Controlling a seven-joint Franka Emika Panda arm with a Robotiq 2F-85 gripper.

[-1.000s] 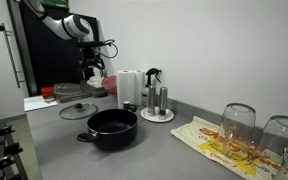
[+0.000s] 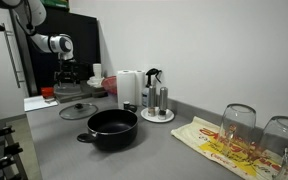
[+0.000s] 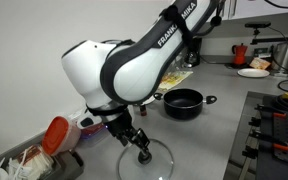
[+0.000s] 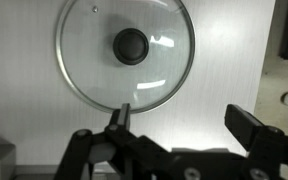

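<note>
A clear glass lid with a black knob lies flat on the table; the wrist view shows the lid (image 4: pixel 94 55) with its knob (image 4: pixel 131 46) near the top. My gripper is open with nothing between its fingers, and the lid's lower rim lies just ahead of them in that view. In exterior view 2 the arm reaches over the table by the lid (image 3: pixel 144 174), its fingers above the surface. The black two-handled pot (image 2: pixel 112 130) stands uncovered in exterior view 1, apart from the lid (image 2: pixel 78 111).
Paper towel rolls (image 2: pixel 130 86) and a white plate (image 2: pixel 156 116) with bottles stand along the wall. Upturned glasses (image 2: pixel 236 128) rest on a patterned cloth (image 2: pixel 209 142). In exterior view 2 a container with a red-orange lid (image 3: pixel 62 134) sits at the left. Bare table surrounds the pot's front.
In exterior view 1 the arm has swung left and toward the back, away from above the lid, and its hand sits slightly lower. The lid and pot have not moved.
</note>
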